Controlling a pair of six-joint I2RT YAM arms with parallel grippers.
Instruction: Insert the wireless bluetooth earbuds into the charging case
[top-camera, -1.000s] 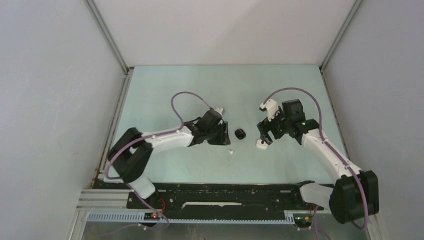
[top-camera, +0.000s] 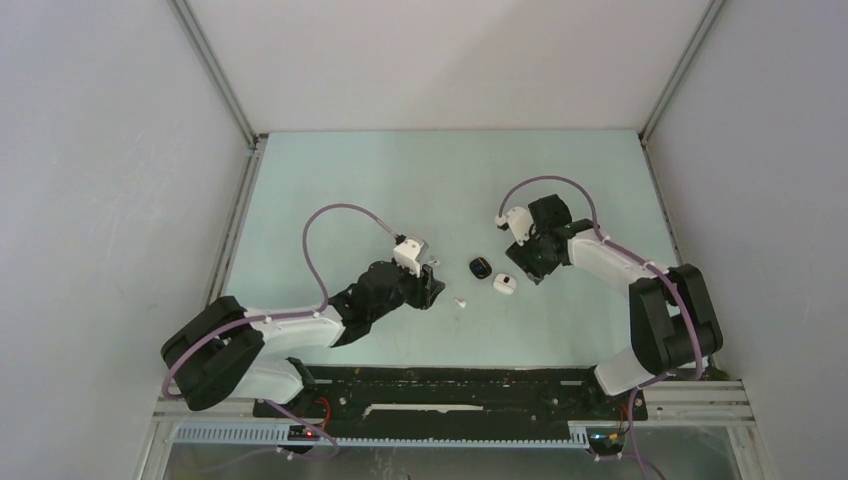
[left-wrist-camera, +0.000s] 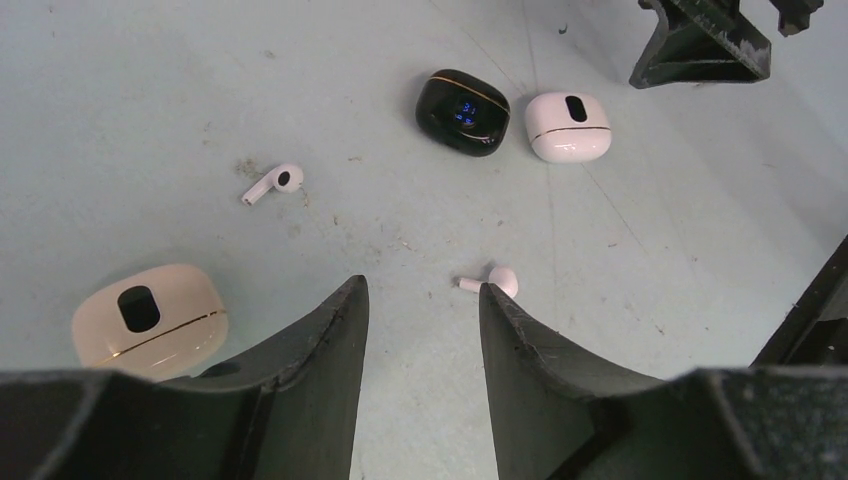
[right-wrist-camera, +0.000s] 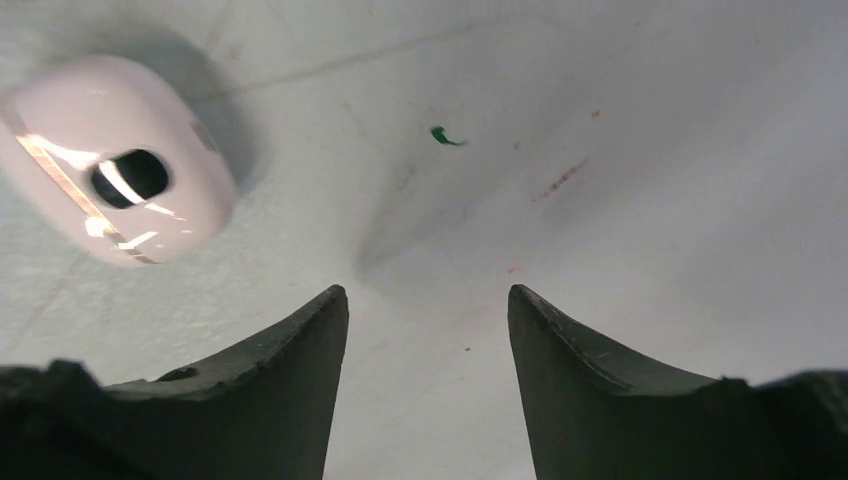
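Observation:
My left gripper is open above the table, with nothing between its fingers. In its wrist view, two white earbuds (left-wrist-camera: 273, 183) (left-wrist-camera: 497, 284) lie loose, beside a black case (left-wrist-camera: 462, 118), a white case (left-wrist-camera: 567, 140) and another pale case (left-wrist-camera: 150, 310) at lower left. All three cases look shut. The right gripper (top-camera: 532, 272) hangs right of the small white case (top-camera: 505, 283); in its wrist view (right-wrist-camera: 428, 300) the fingers stand apart and empty, with that case (right-wrist-camera: 115, 170) to the upper left.
The pale tabletop (top-camera: 450, 170) is clear at the back and along both sides. Walls bound it at left, right and back. A dark rail (top-camera: 450, 385) runs along the front edge.
Both arms have shifted: the left down and leftward from a second ago, the right back from over the white case. That case now sits slightly further left.

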